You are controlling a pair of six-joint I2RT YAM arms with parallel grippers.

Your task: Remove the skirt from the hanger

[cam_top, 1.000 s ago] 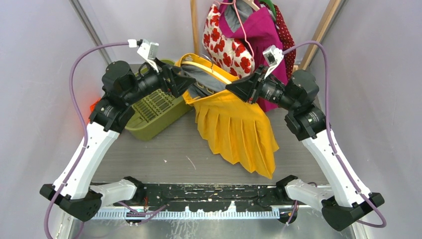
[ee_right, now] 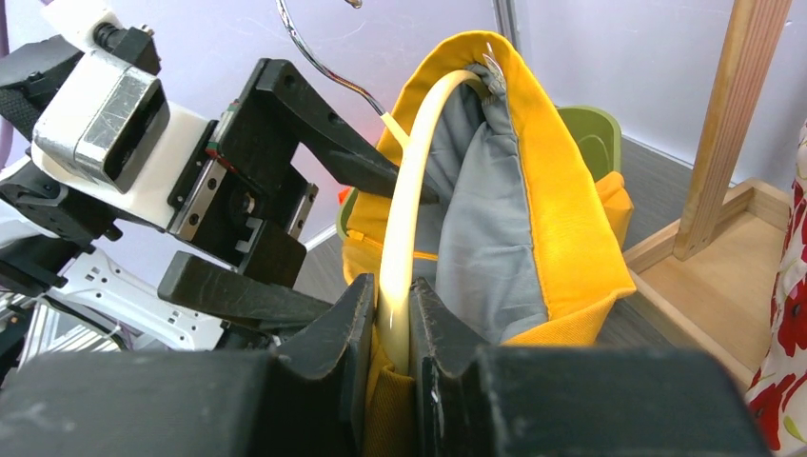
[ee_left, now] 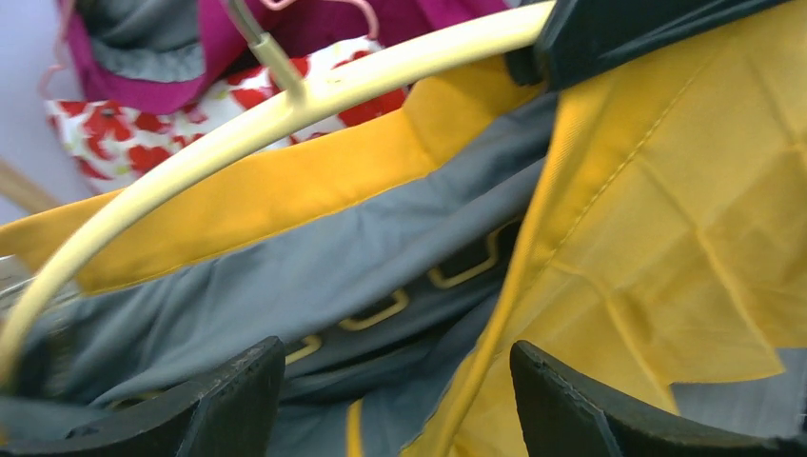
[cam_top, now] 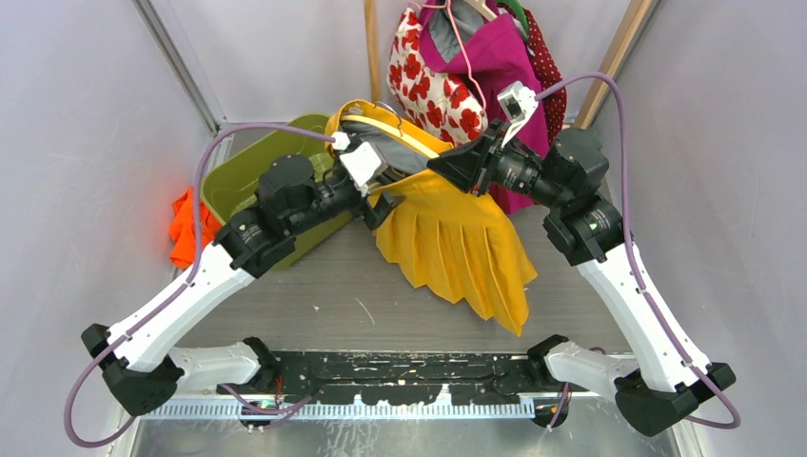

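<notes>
The yellow pleated skirt hangs from a cream hanger, its grey-lined waist gaping open. My right gripper is shut on one end of the hanger, with yellow cloth just below it. From the left, my left gripper reaches to the near side of the waist, its fingers apart. In the left wrist view the edge of the waistband runs down between those fingers; whether it lies within their depth I cannot tell. The hanger's far end shows inside the waist in the right wrist view.
A green basket stands behind my left arm, beside an orange cloth. Other clothes, including a red-flowered garment and a magenta one, hang at the back. The floor in front is clear.
My left gripper has moved right and lower at the skirt's waist and turned, with its fingers spread. The skirt's left side has shifted slightly; my right gripper has barely moved.
</notes>
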